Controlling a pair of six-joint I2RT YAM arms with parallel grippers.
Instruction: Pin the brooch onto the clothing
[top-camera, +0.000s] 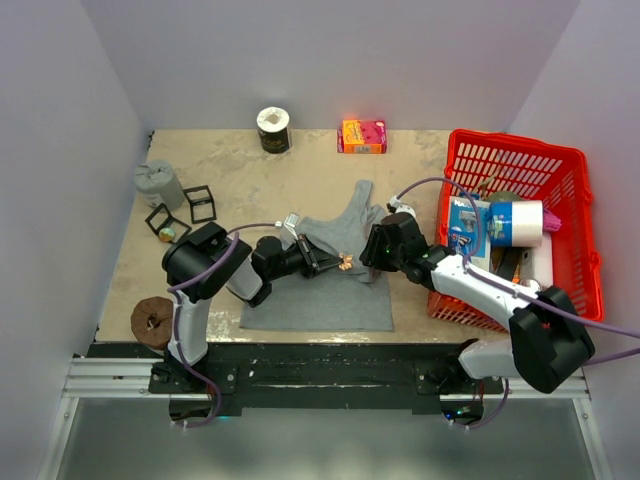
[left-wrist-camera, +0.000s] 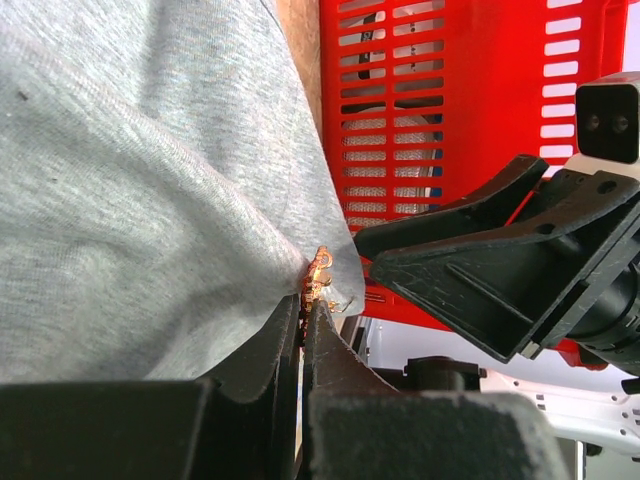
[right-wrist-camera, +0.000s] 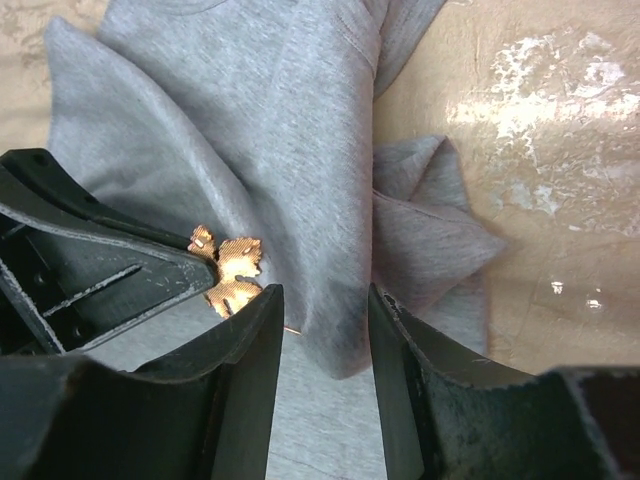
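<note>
The gold brooch (right-wrist-camera: 238, 268) is held at the tips of my left gripper, which is shut on it. From the brooch a thin pin points to the raised fold of the grey garment (right-wrist-camera: 335, 210); whether its tip has entered the fabric cannot be told. My right gripper stands open over that fold, its two fingers apart on either side of it. In the top view, the brooch (top-camera: 345, 262) lies between the left gripper (top-camera: 328, 265) and the right gripper (top-camera: 370, 256), above the garment (top-camera: 315, 310) on the table.
A red basket (top-camera: 515, 145) full of goods stands close on the right, beside the right arm. A dark can (top-camera: 273, 130) and a small pink-orange box (top-camera: 362, 137) sit at the back. Rolls and black frames (top-camera: 201, 205) occupy the left. Bare table (top-camera: 235, 175) shows behind the garment.
</note>
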